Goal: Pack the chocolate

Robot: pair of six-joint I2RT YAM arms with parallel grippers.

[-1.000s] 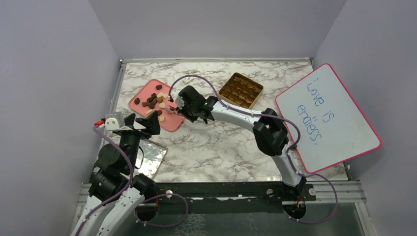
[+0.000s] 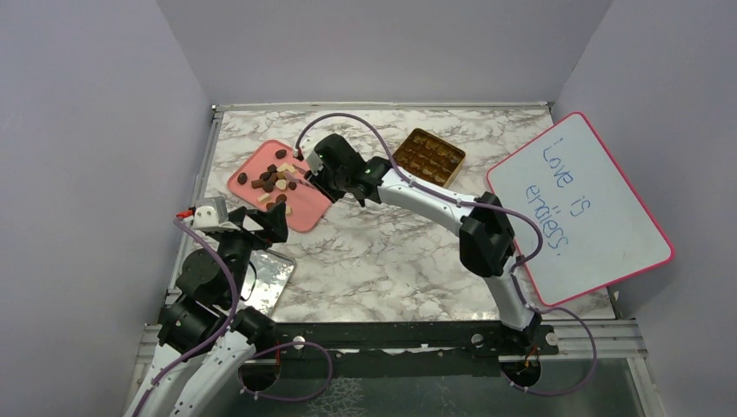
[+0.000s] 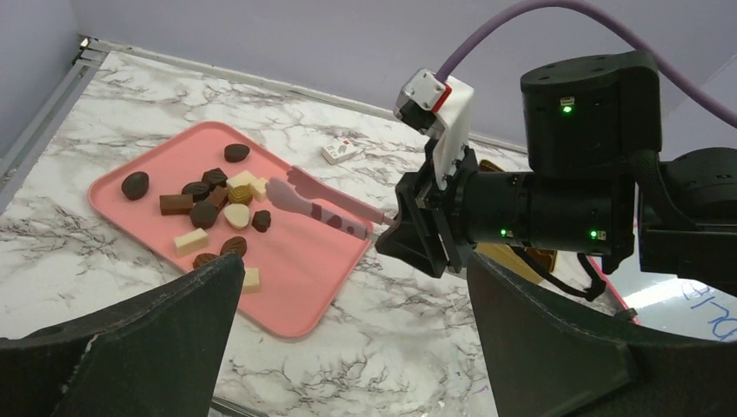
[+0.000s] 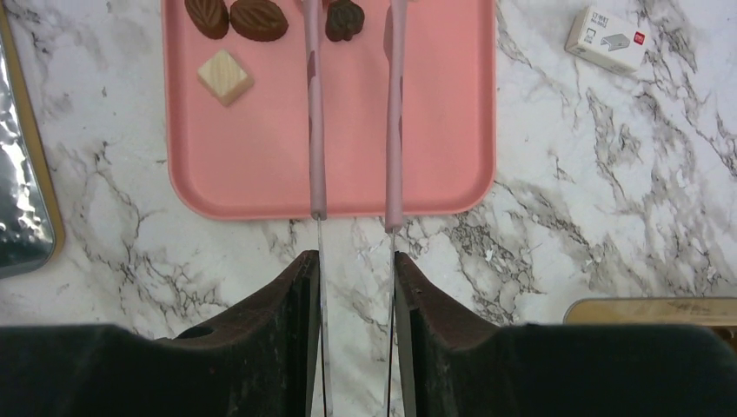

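Note:
A pink tray [image 3: 300, 291] carries several loose chocolates, dark, brown and cream, among them a brown bar [image 3: 176, 204] and a cream square [image 4: 225, 77]. My right gripper is shut on a pair of pink-tipped tongs [image 4: 395, 130] with metal handles. The tongs' arms stand apart over the tray, on either side of a small dark chocolate [image 4: 345, 19]; their tips run out of the right wrist view, and I cannot tell whether they touch anything. At the front left my left gripper is open, with nothing between its fingers.
A gold-brown box [image 2: 426, 160] with many compartments stands at the back, right of the pink tray. A small white box [image 4: 607, 40] lies behind the tray. A silver tray [image 2: 271, 276] sits below the left arm. On the right leans a whiteboard [image 2: 578, 208]. Mid-table is bare marble.
My right gripper and the tongs have shifted slightly toward the table's rear. The left arm moved slightly.

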